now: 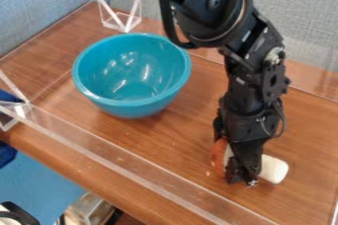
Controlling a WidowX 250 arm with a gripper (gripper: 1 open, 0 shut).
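The black arm reaches down from the top centre to the right part of the wooden table, where my gripper is low at the tabletop, closed around a white cylindrical object with an orange part showing on its left. The fingers partly hide that object, which lies on its side. A teal bowl stands to the left of the gripper, apart from it.
The wooden table is bare in front of the bowl. Clear acrylic stands show at the back left, and blue items sit at the left edge. A grey wall stands behind.
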